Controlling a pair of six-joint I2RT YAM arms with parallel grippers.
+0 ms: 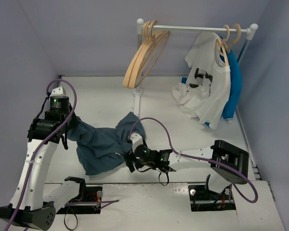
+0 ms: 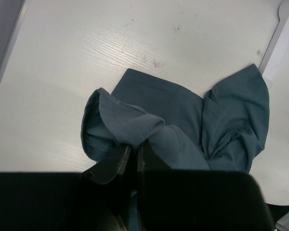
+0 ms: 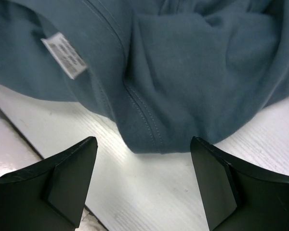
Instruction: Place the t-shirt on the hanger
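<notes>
A dark teal t shirt (image 1: 98, 151) lies crumpled on the white table, one end lifted toward the left arm. In the left wrist view my left gripper is shut on a bunched fold of the shirt (image 2: 135, 122). My right gripper stands open, its fingers (image 3: 70, 183) wide apart on either side of a seamed fold of the shirt (image 3: 149, 110). A white label (image 3: 65, 55) shows on the cloth there. Empty wooden hangers (image 1: 135, 67) hang at the left end of the rack bar.
The rack's rail (image 1: 197, 29) runs across the back. On its right side hang a white shirt (image 1: 202, 82) and a blue shirt (image 1: 235, 82) on hangers. Bare table shows between the teal shirt and these garments.
</notes>
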